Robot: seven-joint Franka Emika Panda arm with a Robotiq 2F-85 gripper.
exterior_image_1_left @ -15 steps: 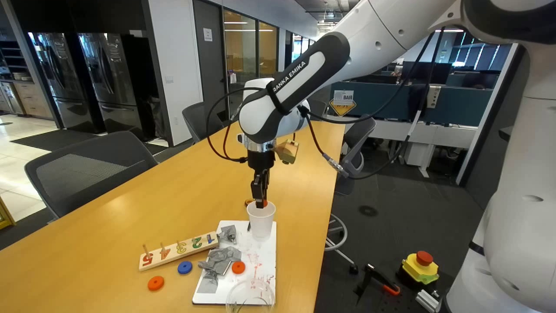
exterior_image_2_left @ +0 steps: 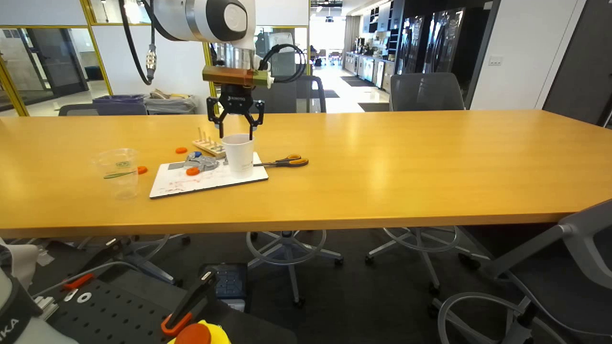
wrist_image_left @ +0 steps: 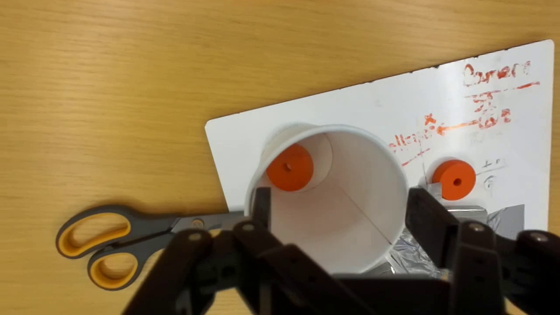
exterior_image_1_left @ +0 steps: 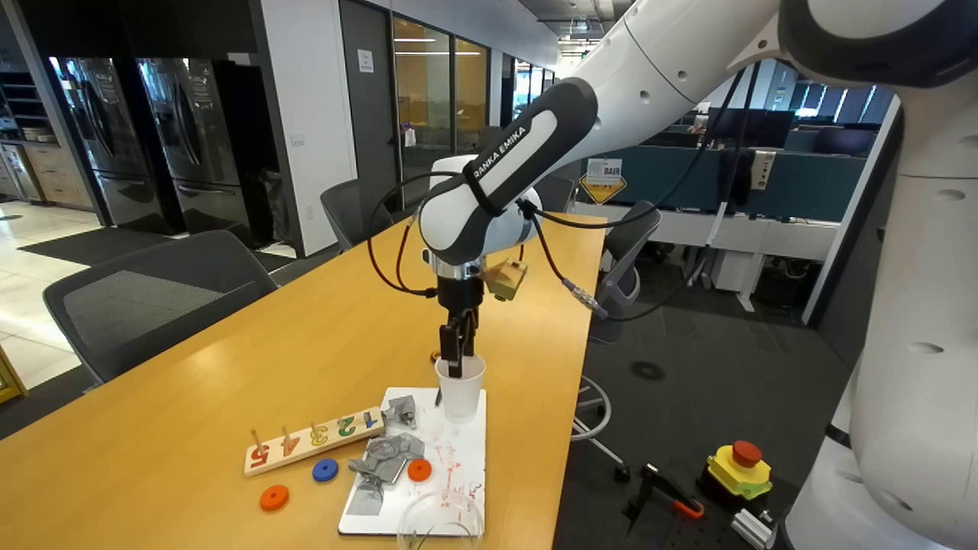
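Note:
A white cup (exterior_image_1_left: 461,389) stands upright on the whiteboard (wrist_image_left: 336,107). Inside it, on the bottom, lies an orange ring (wrist_image_left: 296,176), seen in the wrist view. My gripper points down at the cup's mouth with its fingers spread apart. One finger (wrist_image_left: 260,204) overlaps the rim on one side and the other sits by the opposite rim; the gap between them holds nothing. In exterior view 2, the same gripper (exterior_image_2_left: 236,136) is right at the top of the cup (exterior_image_2_left: 239,157).
Scissors (wrist_image_left: 120,236) lie partly on the board beside the cup. Another orange ring (wrist_image_left: 455,180) and crumpled grey tape (exterior_image_1_left: 390,455) share the board. Nearby are a numbered peg board (exterior_image_1_left: 316,441), a blue ring (exterior_image_1_left: 325,470), an orange ring (exterior_image_1_left: 274,498) and a clear cup (exterior_image_2_left: 119,175).
An orange piece at my fingertips a second ago no longer shows there; a ring now lies in the cup. My fingers have spread, and the gripper has shifted slightly lower.

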